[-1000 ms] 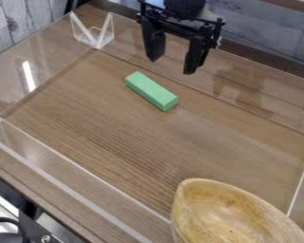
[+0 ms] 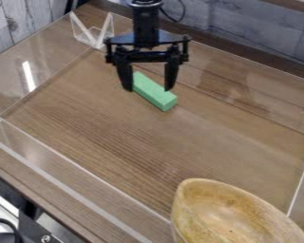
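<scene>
My black gripper [image 2: 147, 76] hangs at the upper middle, its two fingers spread wide on either side of a small green block [image 2: 156, 94]. The block lies diagonally on the wooden table [image 2: 91, 152], between and just in front of the fingertips. Whether either finger touches it cannot be told. Nothing is held.
A large pale yellow bowl [image 2: 235, 212] sits at the bottom right. Clear plastic pieces show at the upper left and left edge. Most of the table's middle and right is bare.
My gripper has moved left and turned, coming from behind and right of the green block to over it. The block appears unmoved.
</scene>
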